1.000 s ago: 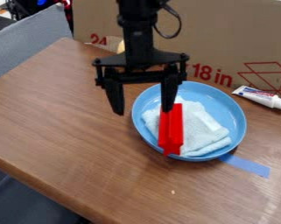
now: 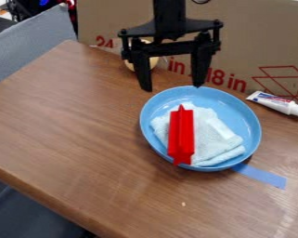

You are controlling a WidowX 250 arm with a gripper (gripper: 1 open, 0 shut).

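My black gripper (image 2: 171,74) hangs open above the back rim of a blue plate (image 2: 244,121), nothing between its fingers. On the plate lies a folded white cloth (image 2: 217,139), with a red oblong object (image 2: 181,137) resting on top, toward the plate's left side.
A white toothpaste tube (image 2: 275,102) lies right of the plate, near a cardboard box (image 2: 256,46) along the back. A yellowish object, partly hidden, sits behind my gripper. Blue tape (image 2: 263,175) is on the table at front right. The wooden table's left half (image 2: 64,121) is clear.
My gripper has moved up and back, away from the red object, and slightly to the right. The plate, cloth and red object have not visibly moved.
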